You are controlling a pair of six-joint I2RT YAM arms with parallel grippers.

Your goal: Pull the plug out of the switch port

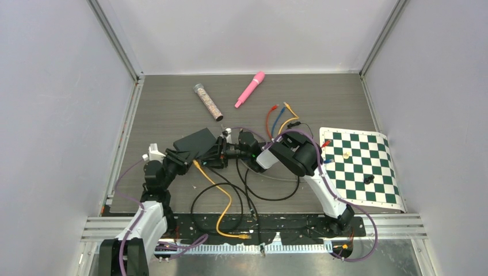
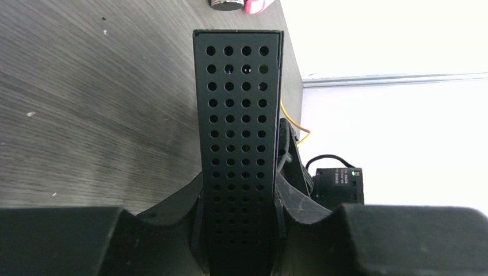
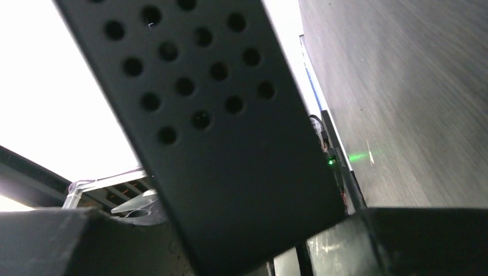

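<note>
A black switch box (image 1: pixel 193 141) is held above the table at centre left, its perforated side (image 2: pixel 237 115) filling the left wrist view's middle. My left gripper (image 1: pixel 183 159) is shut on it from the lower left. My right gripper (image 1: pixel 214 154) is at the box's right side, open, with the box's dark face (image 3: pixel 230 172) close in front of it in the right wrist view. A yellow cable (image 1: pixel 223 195) runs from the box's lower edge toward the front, with black cables (image 1: pixel 247 190) beside it. The plug in its port is too small to make out.
A pink microphone (image 1: pixel 249 91) and a tube of beads (image 1: pixel 207 100) lie behind the box. Short coloured cables (image 1: pixel 270 115) lie at back right, and a checkered board (image 1: pixel 357 184) on the right. The back left of the table is clear.
</note>
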